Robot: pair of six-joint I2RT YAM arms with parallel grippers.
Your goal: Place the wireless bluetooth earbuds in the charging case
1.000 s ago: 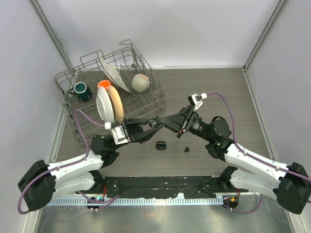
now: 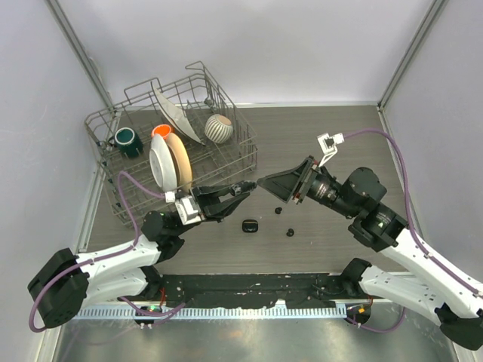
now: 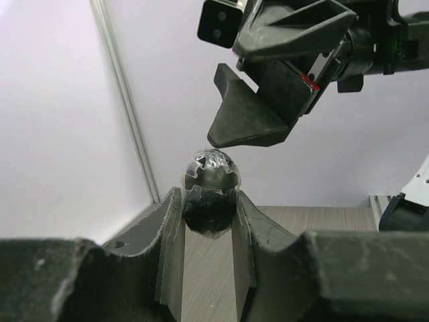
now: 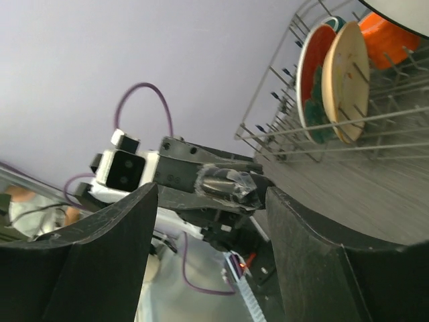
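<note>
My left gripper (image 2: 240, 191) is shut on a dark glossy object wrapped in clear film (image 3: 211, 194), held in mid-air right of the dish rack. My right gripper (image 2: 273, 185) hangs open just right of it, nothing between its fingers; in the right wrist view the held object (image 4: 228, 184) shows beyond its fingertips. A black charging case (image 2: 250, 226) lies on the table below. Two small black earbuds (image 2: 290, 232) lie to its right.
A wire dish rack (image 2: 245, 162) with plates, cups and a bowl stands at the back left. White walls enclose the table (image 2: 332, 121), whose back right is clear.
My right gripper has drawn back to the right, away from the object in my left gripper; its arm has shifted rightward. The left arm has stayed in place.
</note>
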